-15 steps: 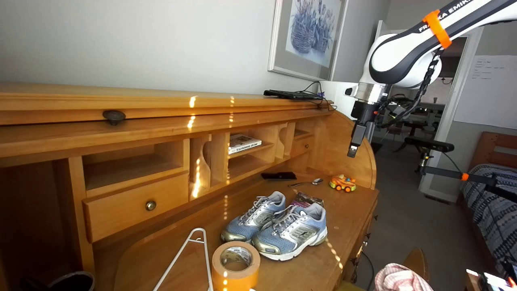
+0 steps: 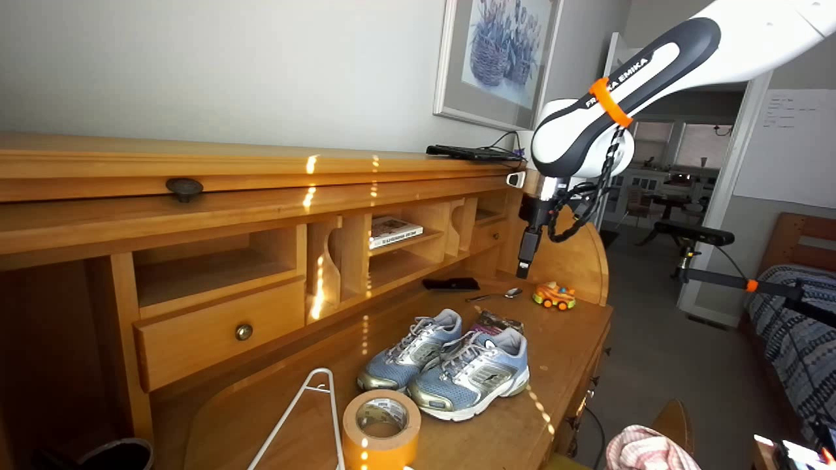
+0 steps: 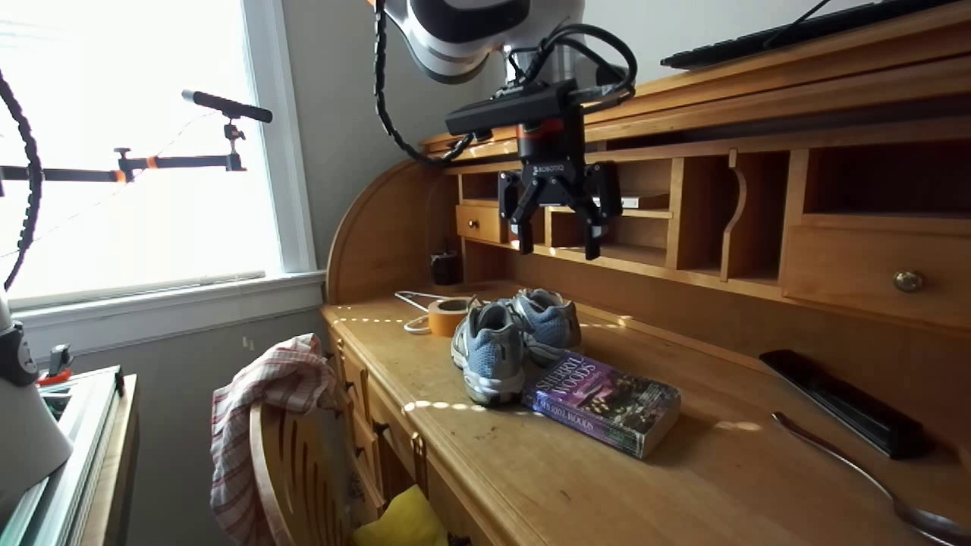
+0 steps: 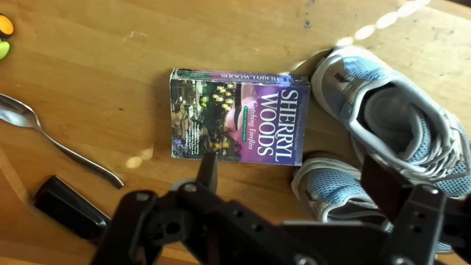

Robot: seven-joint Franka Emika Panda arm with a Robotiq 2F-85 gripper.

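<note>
High over the desk, my gripper (image 3: 557, 247) points down, open, with nothing between its fingers. In the wrist view its two fingertips (image 4: 209, 170) stand wide apart at the lower part of the picture. Below lies a purple paperback (image 4: 238, 117), flat with its cover up and the name Sherryl Woods on it. Beside the book sits a pair of blue and grey running shoes (image 3: 496, 350), close to its edge. A metal spoon (image 4: 73, 154) and a black object (image 4: 70, 209) lie on the book's other side.
An orange toy car (image 2: 554, 296) is at the desk's far end. A tape roll (image 2: 381, 431) and a white hanger (image 2: 329, 391) lie past the shoes. Shelves with small compartments (image 3: 701, 214) line the back. Bare desktop (image 3: 728, 464) shows between book and spoon.
In exterior view 1 the arm and gripper have moved left and somewhat lower, further in over the desk. The things on the desk have stayed where they were.
</note>
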